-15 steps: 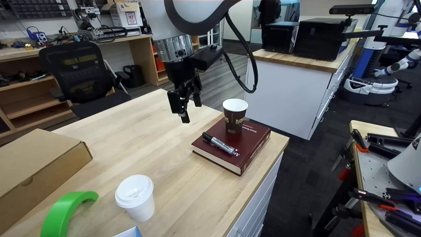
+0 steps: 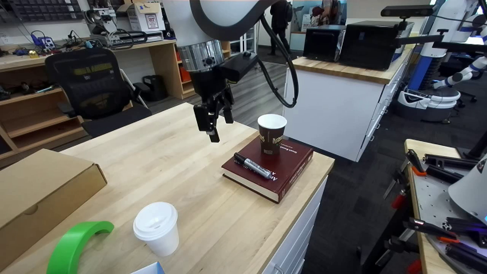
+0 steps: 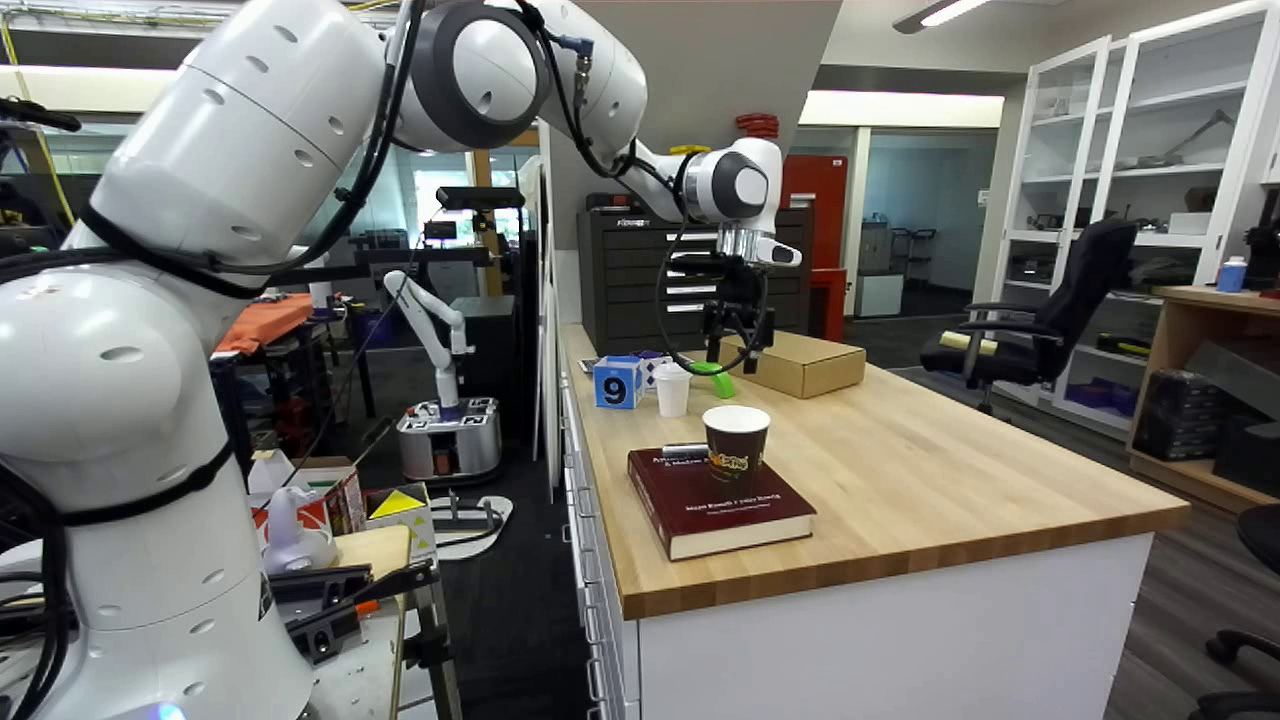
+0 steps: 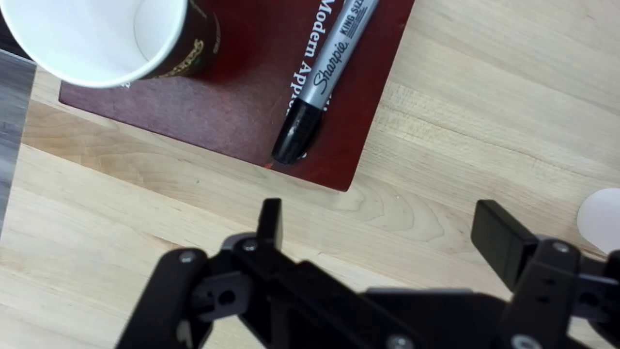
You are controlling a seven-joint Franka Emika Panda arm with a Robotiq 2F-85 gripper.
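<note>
My gripper stands open above the bare tabletop, its two black fingers wide apart and nothing between them. On a dark red book (image 2: 292, 160) stands a brown paper cup (image 2: 272, 137), upright, with its open white rim up. A silver marker (image 4: 334, 64) with a black cap lies on the same book beside the cup. In the wrist view the book's corner is just beyond my fingertips; the cup is cut off at the upper left. A white lidded cup (image 2: 157, 228) stands apart on the table.
A cardboard box (image 2: 50, 191) and a green arch (image 2: 75, 246) are on the table. Near the white cup is a blue block with a 9 (image 3: 618, 383). The book lies close to the table's edge (image 2: 329, 165). Mid-table is mostly clear.
The arm, gripper and tabletop objects look the same as before. Only people in the far background have moved.
</note>
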